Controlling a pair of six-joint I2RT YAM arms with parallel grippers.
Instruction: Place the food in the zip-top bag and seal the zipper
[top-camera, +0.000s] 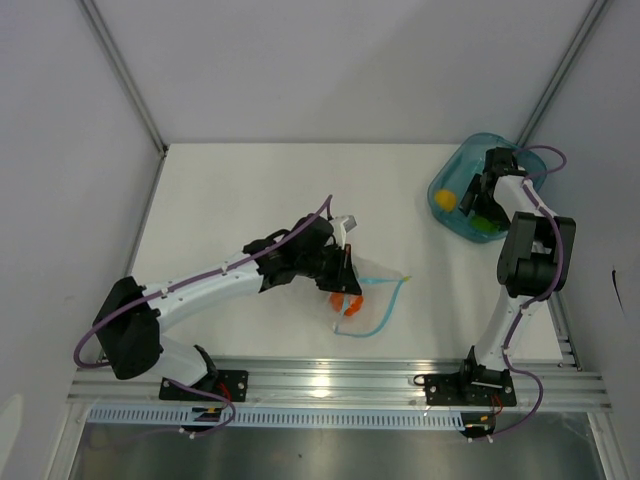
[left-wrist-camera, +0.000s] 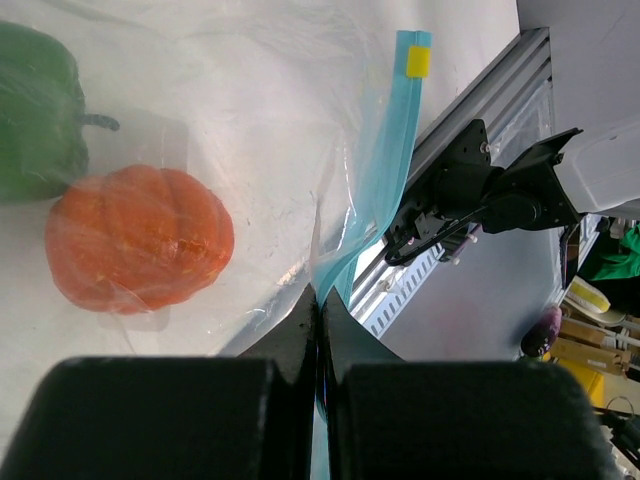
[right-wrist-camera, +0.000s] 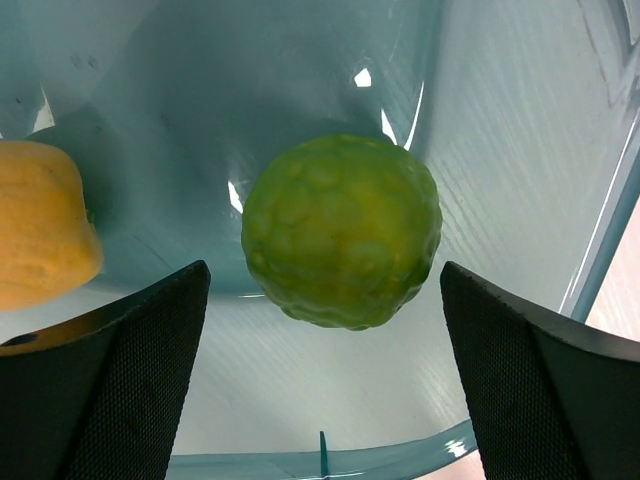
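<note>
The clear zip top bag (left-wrist-camera: 270, 80) lies on the table with its blue zipper strip (top-camera: 373, 331) spread into a loop at the mouth. Inside are an orange-red pumpkin-like food (left-wrist-camera: 140, 240) and a green pepper (left-wrist-camera: 35, 110). My left gripper is shut on the bag's blue edge, which runs between its fingertips. Over in the blue bin (top-camera: 437, 185), my right gripper stands open, its fingers on either side of a bumpy green food (right-wrist-camera: 340, 230), apart from it. A yellow-orange food (right-wrist-camera: 40, 225) sits beside it in the bin.
The bin's wall (right-wrist-camera: 600, 250) rises close to my right gripper. The white table (top-camera: 250, 190) is clear behind and left of the bag. A metal rail (top-camera: 330, 368) runs along the front edge.
</note>
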